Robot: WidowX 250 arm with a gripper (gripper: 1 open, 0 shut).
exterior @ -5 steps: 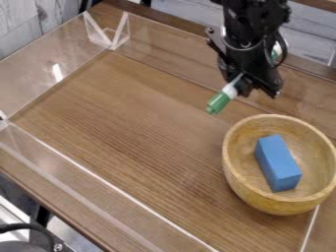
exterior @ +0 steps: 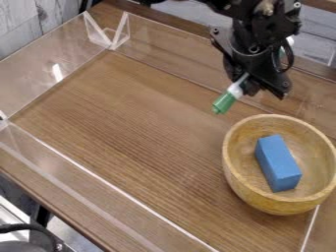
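The black gripper (exterior: 247, 77) hangs over the upper right of the table, shut on a slim green object (exterior: 229, 99) with a pale upper part, held tilted. Below and to the right, a round tan bowl (exterior: 246, 192) holds a blue block (exterior: 276, 161). The green object is apart from the bowl, above and left of it.
The wooden table (exterior: 118, 128) is clear across the middle and left. Transparent walls run along the back and left edges, with white tape (exterior: 110, 25) at the back left. A dark cable (exterior: 27, 228) lies outside at the lower left.
The gripper and green object have shifted slightly up and right over the last second, with small changes in the arm's pose. The bowl and block have not moved.
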